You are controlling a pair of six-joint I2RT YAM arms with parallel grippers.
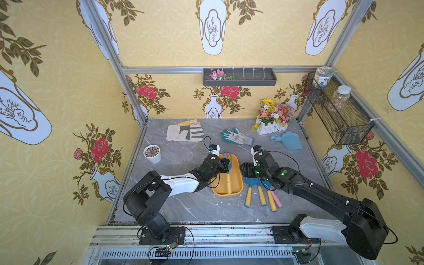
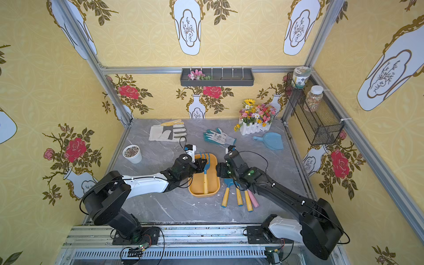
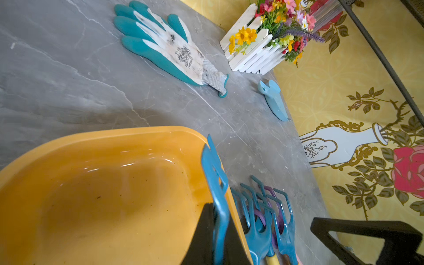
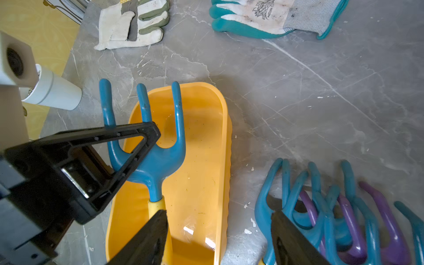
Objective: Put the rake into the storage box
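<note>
A rake with a blue three-pronged head (image 4: 170, 156) and a yellow handle (image 1: 228, 183) is over the orange storage box (image 1: 239, 176). My left gripper is shut on the rake's head. In the right wrist view the handle slants down into the box and the prongs reach up near its far rim; whether the handle touches the floor cannot be told. My right gripper stands open to the right of the box, its dark fingers (image 4: 148, 240) apart and nothing gripped between them.
Several more blue and purple hand tools (image 4: 326, 216) lie right of the box, below my right gripper. Gloves (image 1: 237, 136), a flower planter (image 1: 273, 127) and a light-blue scoop (image 1: 291, 141) sit at the back. A white pot (image 1: 152, 153) is at left.
</note>
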